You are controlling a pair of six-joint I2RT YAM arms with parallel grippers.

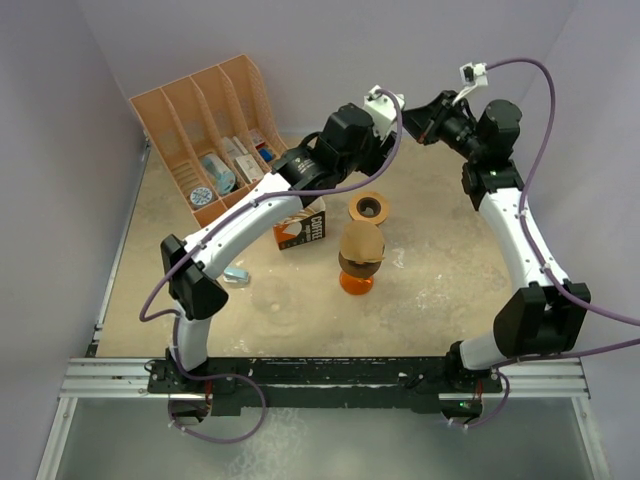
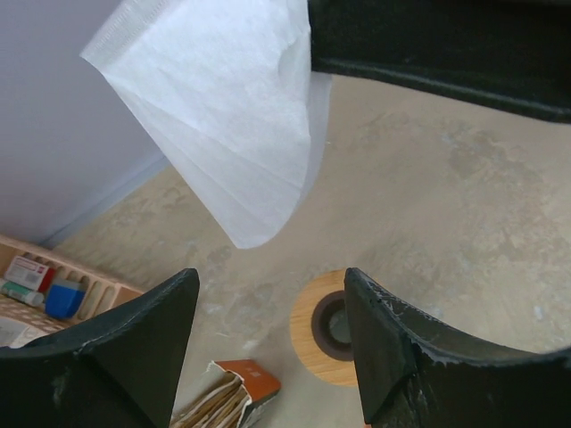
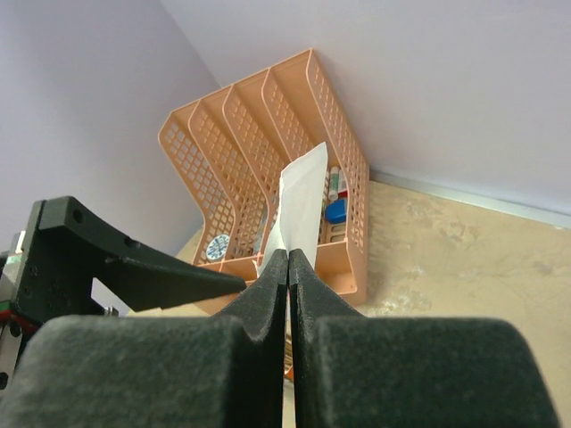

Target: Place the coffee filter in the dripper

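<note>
The white cone-shaped coffee filter (image 2: 223,116) hangs by its edge from my right gripper, which is shut on it. In the right wrist view the filter (image 3: 302,201) stands up beyond the closed fingertips. My left gripper is open with nothing between its fingers, close beside the filter. In the top view the left arm mostly hides the filter. On the table stands a brown-topped vessel with an orange base (image 1: 357,284). Behind it sits a round wooden-rimmed piece (image 1: 369,208) with a dark centre. I cannot tell which is the dripper.
An open box of filters (image 1: 300,232) stands left of the wooden-rimmed piece. A tan compartment rack (image 1: 165,130) with small items fills the back left. A light-blue object (image 1: 236,275) lies at left. The table's right side is clear.
</note>
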